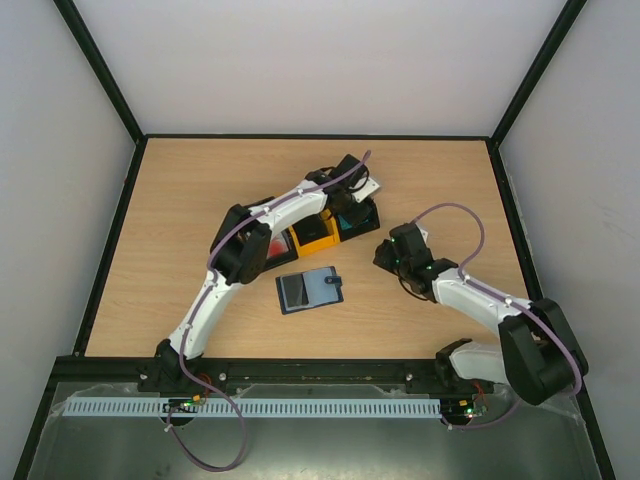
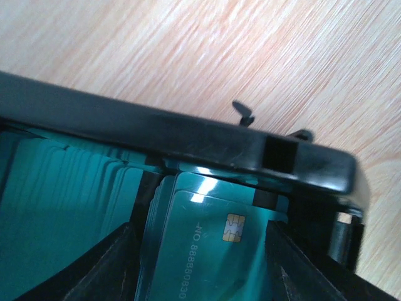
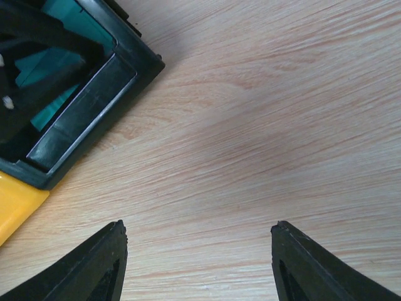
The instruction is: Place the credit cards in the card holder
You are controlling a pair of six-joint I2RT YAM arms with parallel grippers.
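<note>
Teal credit cards (image 2: 207, 244) stand in a black bin, the front one showing a gold chip. My left gripper reaches into that bin, part open, one finger on each side of the front cards; whether the pads touch them I cannot tell. In the top view the left gripper (image 1: 357, 214) covers most of the teal cards. The grey-blue card holder (image 1: 320, 287) lies open on the table, in front of the bins. My right gripper hangs over bare wood, its fingers wide apart and nothing between them.
Beside the teal-card bin stand a yellow bin (image 1: 316, 246) and a black bin with white and red cards (image 1: 277, 246). The teal-card bin's black rim (image 2: 156, 128) is close to the left fingers. Table is clear around the holder.
</note>
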